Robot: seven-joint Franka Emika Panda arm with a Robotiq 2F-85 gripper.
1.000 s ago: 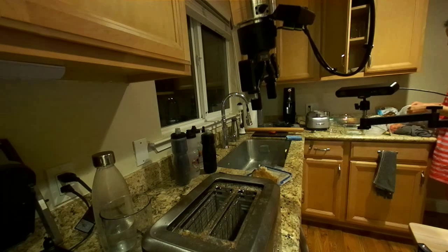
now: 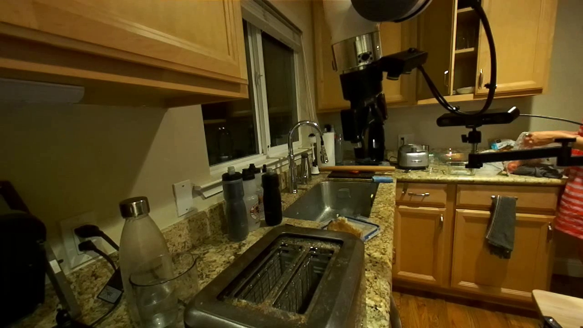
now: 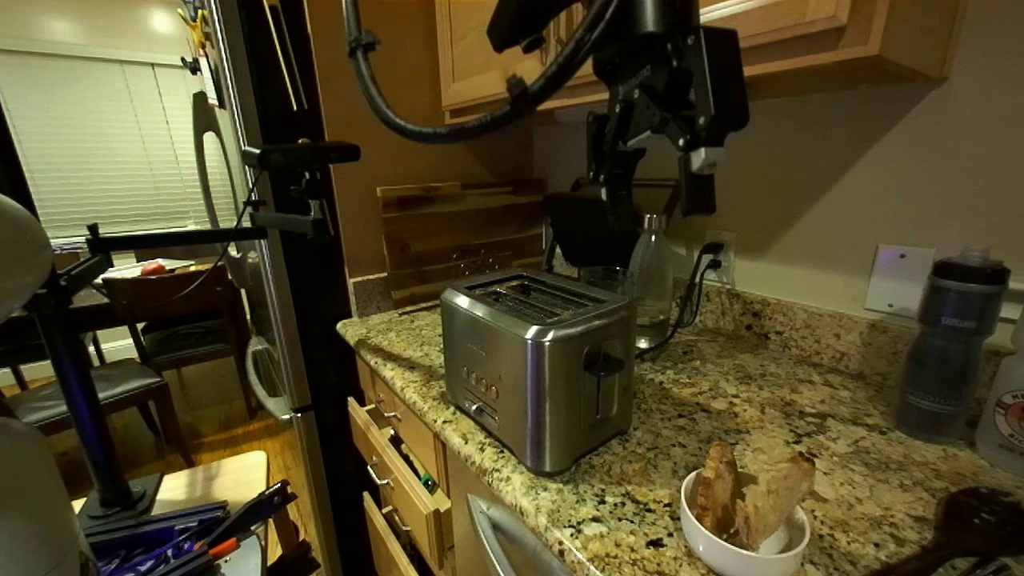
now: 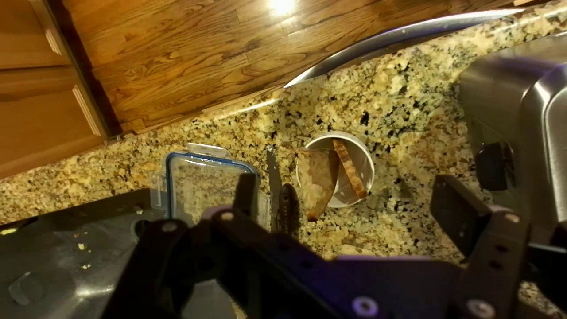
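Note:
In the wrist view, two slices of bread [image 4: 317, 178] stand in a white bowl [image 4: 366, 154] on the granite counter, leaning against its rim. My gripper is open above the bowl, its fingers wide apart and empty. Exterior view 2 has the same bowl [image 3: 715, 552] at the near edge, with the gripper [image 3: 662, 197] hanging well above counter height. A steel toaster [image 3: 533, 374] stands beyond the bowl; its two slots look empty from above in exterior view 1, where the gripper [image 2: 367, 156] is high over the counter.
Beside the bowl lie a knife [image 4: 285, 207] and a blue-rimmed clear container lid [image 4: 212, 157]. The sink [image 2: 350, 199] opens past them. Several bottles [image 2: 235, 205] line the wall, and a glass bottle [image 3: 653, 288] stands behind the toaster.
In exterior view 1 the arm has come lower and shifted to the right, with its gripper turned somewhat. Bread, toaster and bottles have stayed where they were.

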